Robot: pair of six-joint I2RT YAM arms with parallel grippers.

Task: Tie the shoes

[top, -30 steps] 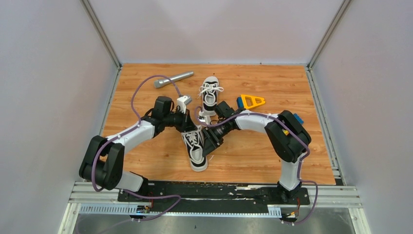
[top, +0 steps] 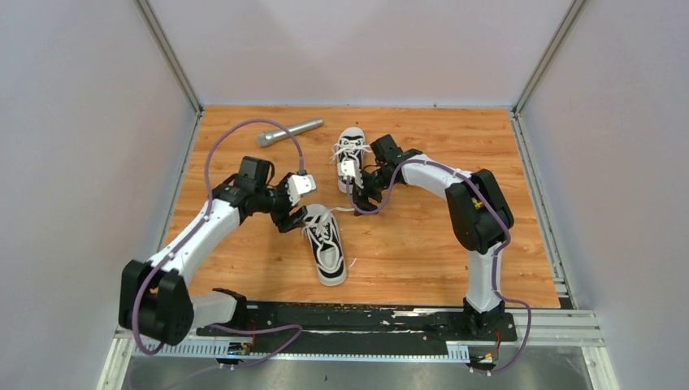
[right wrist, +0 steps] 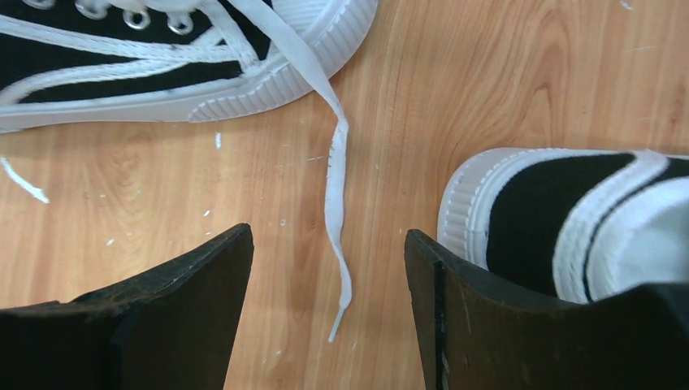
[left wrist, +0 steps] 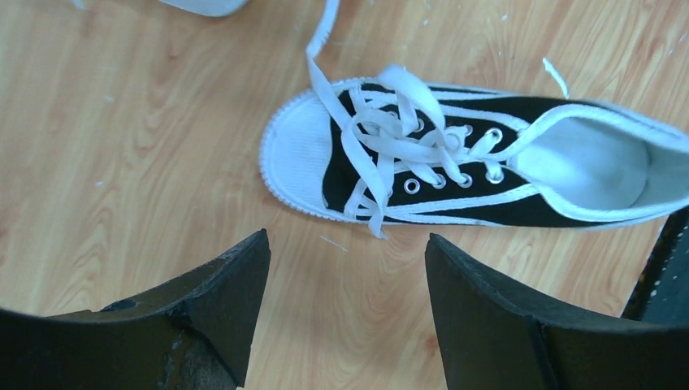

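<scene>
The black-and-white front shoe [top: 325,252] lies toe away from the table's front, laces [left wrist: 366,154] loose over it. My left gripper [top: 294,218] hangs open left of its toe, empty; in the left wrist view its fingers frame bare wood below the shoe. My right gripper [top: 366,203] is open above a loose lace end [right wrist: 337,211] that runs from the front shoe's toe across the wood between its fingers. The second shoe [top: 350,150] stands behind, partly under my right gripper; its heel [right wrist: 528,219] shows beside that gripper's fingers.
A silver cylindrical tool [top: 288,132] lies at the back left. The wooden table [top: 439,268] is bare at front right; its dark front edge [left wrist: 662,272] lies close to the front shoe's heel.
My left gripper has moved left, off the front shoe, and opened. My right gripper went from over the front shoe back toward the second shoe and the lace end.
</scene>
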